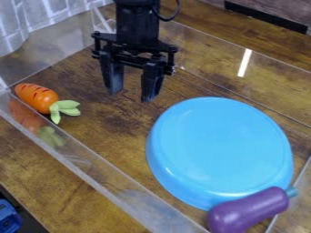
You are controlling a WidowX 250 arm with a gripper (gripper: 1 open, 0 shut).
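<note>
A black gripper (133, 80) hangs over the middle back of the wooden tray floor, its two fingers spread apart with nothing visible between them. At the left lies a toy carrot (38, 98) with green leaves. A large blue round lid or plate (219, 150) fills the lower right, below and right of the gripper. A purple toy eggplant (249, 211) lies at its lower right edge.
Clear plastic walls (109, 182) border the wooden floor. The floor between carrot and blue disc is bare, as is the area right of the gripper. A blue object sits outside at the lower left corner.
</note>
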